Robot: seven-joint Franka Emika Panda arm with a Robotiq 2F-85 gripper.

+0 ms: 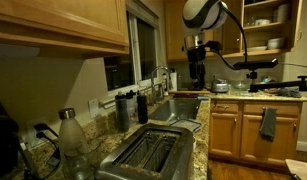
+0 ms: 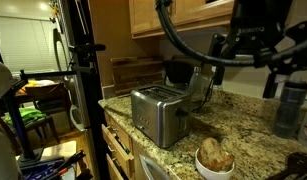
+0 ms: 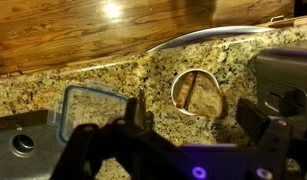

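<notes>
In the wrist view, pieces of bread lie in a small white bowl on the speckled counter. The bread also shows in exterior view 2, in front of a silver toaster. The toaster reaches into the wrist view at the right edge. My gripper is open above the counter, its fingers on either side of the bowl in that view, with nothing held. In exterior view 1 the gripper hangs high, pointing down; the bowl cannot be made out there.
A clear, blue-rimmed container sits between the bowl and the sink. A metal bottle and dark bottles stand along the wall side. Upper cabinets overhang the counter. Bare counter shows around the bowl.
</notes>
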